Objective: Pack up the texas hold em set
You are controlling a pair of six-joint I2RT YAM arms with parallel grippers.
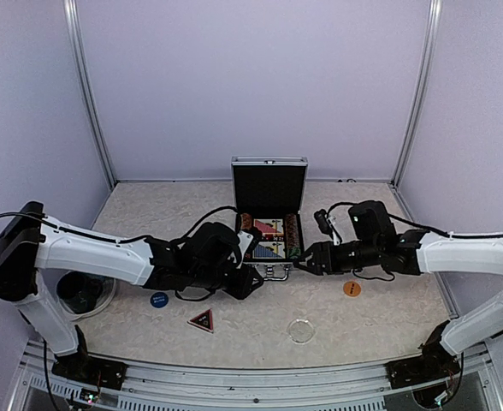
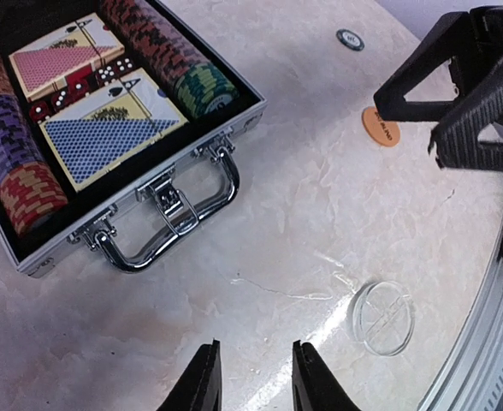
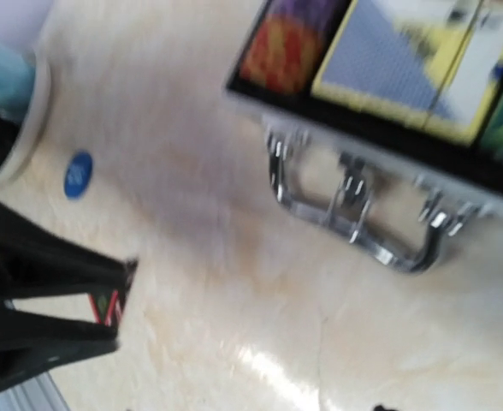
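The open chip case (image 1: 269, 184) stands at the back centre, with chip rows (image 2: 38, 201), two card decks (image 2: 110, 128) and dice (image 2: 80, 86) inside. Its chrome handle (image 3: 388, 257) faces front. My left gripper is raised well above the table before the case; its fingertips show a small gap with nothing visible between them. My right gripper (image 1: 310, 261) hangs at the case's front right, fingers apart and empty. A blue button (image 1: 159, 299), an orange button (image 2: 380, 126), a red-edged triangle (image 1: 201, 320) and a clear disc (image 2: 383, 317) lie loose on the table.
A round container (image 1: 106, 300) with dark contents is at the left, partly behind the left arm. A small dark chip (image 2: 350, 38) lies right of the case. The back corners of the table are clear.
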